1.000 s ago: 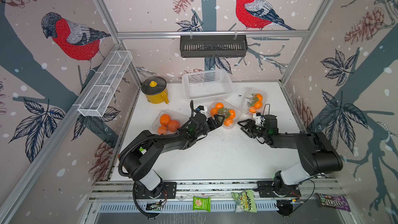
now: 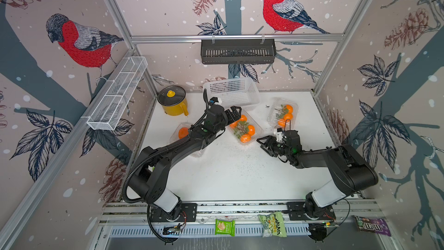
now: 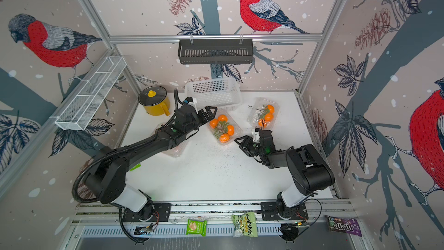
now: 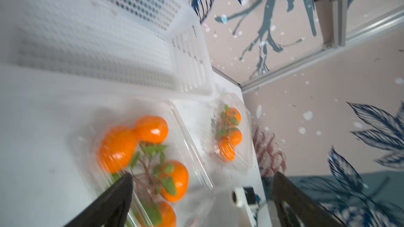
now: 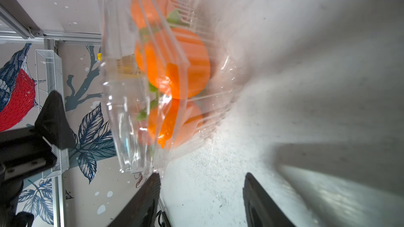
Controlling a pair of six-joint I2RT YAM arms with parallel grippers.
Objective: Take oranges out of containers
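The middle clear container (image 2: 257, 135) holds several oranges (image 4: 180, 180) with green sprigs. My open left gripper (image 2: 236, 111) hovers over its back left corner, nothing between its fingers. Right of that container's front corner is my right gripper (image 2: 262, 142), with its fingers (image 5: 143, 203) parted and only bare table visible between them. The container's clear wall rises beyond them in the right wrist view. Oranges also lie in the right container (image 2: 295, 105). The left container (image 2: 174, 135) is partly hidden by my left arm; one orange (image 2: 183, 132) shows in it.
An empty white basket (image 2: 253, 93) stands behind the middle container. At the back left sits a yellow pot (image 2: 173, 106) with a dark lid. The front middle of the table (image 2: 231, 176) is bare.
My left gripper has moved back and to the left, away from the middle container's front part. The right gripper has shifted left. The middle container has turned and moved slightly left.
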